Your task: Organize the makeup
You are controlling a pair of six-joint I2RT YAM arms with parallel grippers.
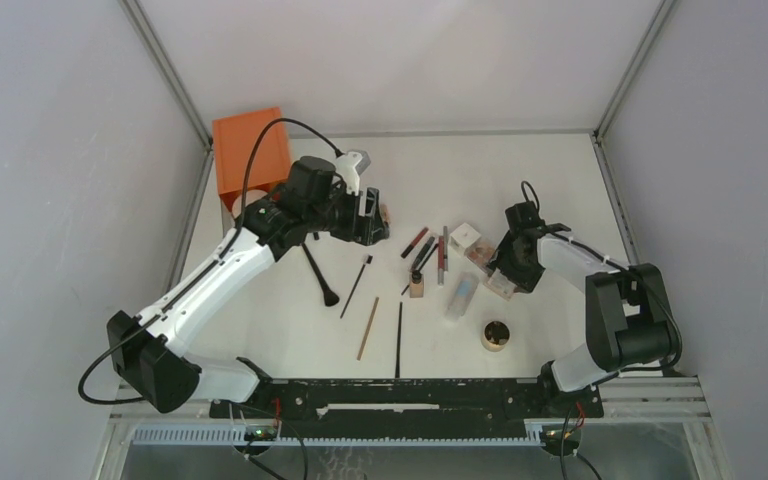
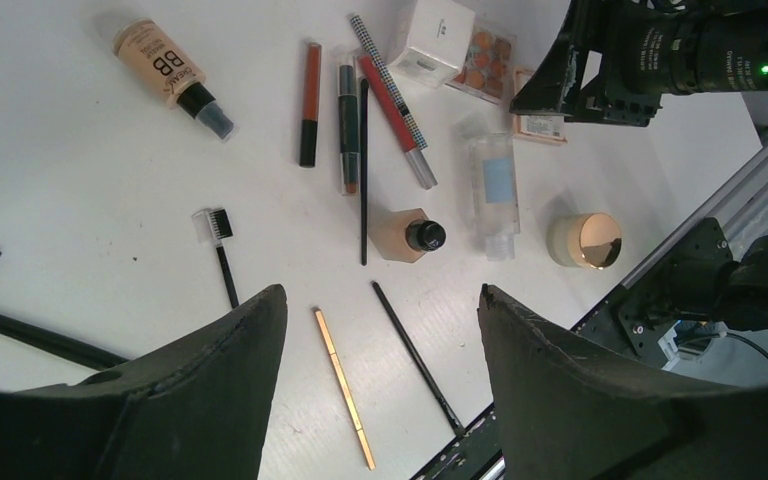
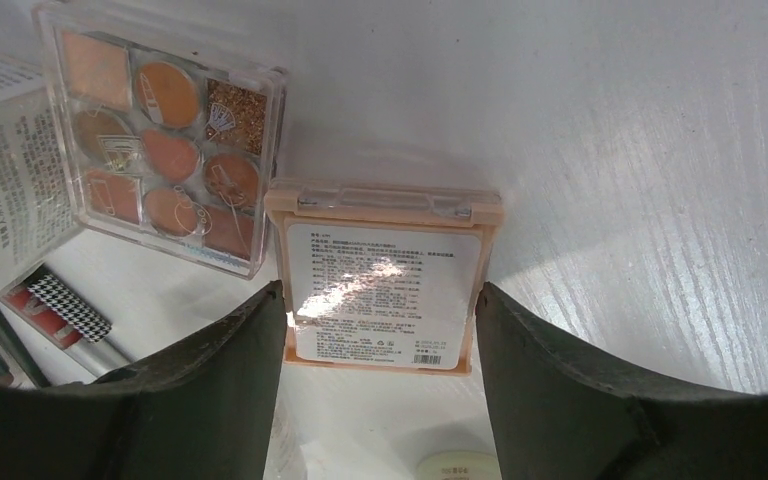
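My right gripper is down over a labelled compact (image 3: 380, 280), its fingers at both sides; whether they grip it is unclear. An eyeshadow palette (image 3: 165, 150) lies beside it, next to a white box (image 2: 430, 40). My left gripper hangs over the table's middle, apart from everything, with nothing between its fingers. Below it lie pencils (image 2: 310, 105), brushes (image 1: 325, 290), a square foundation bottle (image 2: 400, 235), a BB cream bottle (image 2: 160, 65), a clear bottle (image 2: 495, 190) and a round jar (image 2: 585, 240).
An orange container (image 1: 248, 135) stands at the back left, partly behind the left arm. The table (image 1: 460, 165) is otherwise clear along the back and at the far right.
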